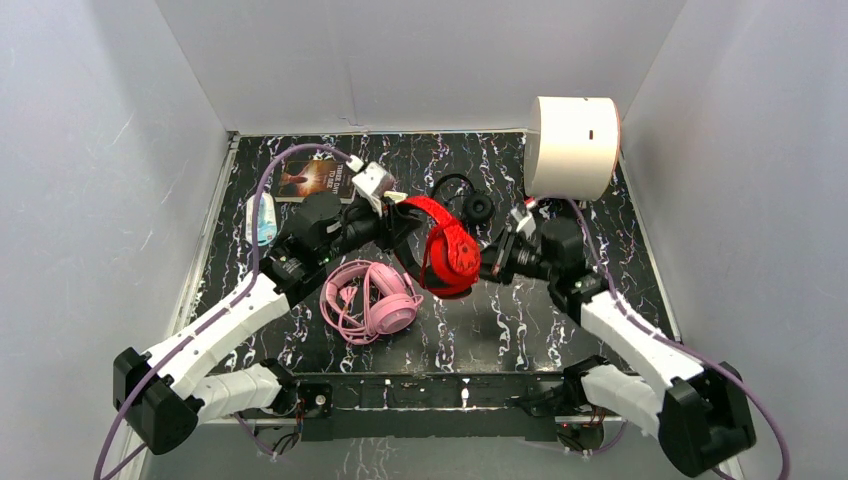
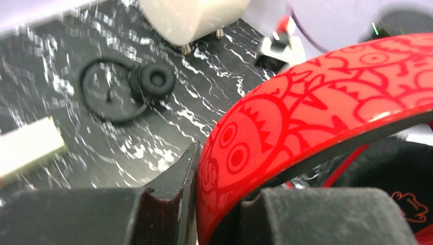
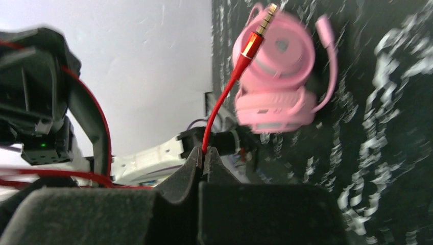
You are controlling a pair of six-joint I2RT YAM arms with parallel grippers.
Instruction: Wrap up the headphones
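Note:
Red-and-black headphones [image 1: 455, 255] hang in the air between the two arms. My left gripper [image 1: 398, 222] is shut on their patterned headband [image 2: 301, 107], with one finger on either side of it. In the right wrist view the red cable [image 3: 220, 104] runs up from between the tips of my right gripper, which is shut on it close to the gold plug [image 3: 263, 23]. More of the cord crosses the earcups, though how many turns it makes cannot be told. The right fingertips are beside the earcup in the top view.
Pink headphones [image 1: 368, 302] with their own coiled cable lie on the marbled table below. Behind are black headphones [image 1: 477, 207] and a large white cylinder [image 1: 573, 148]. A book [image 1: 312, 180] and a blue-white packet [image 1: 262, 219] lie back left. Table front right is clear.

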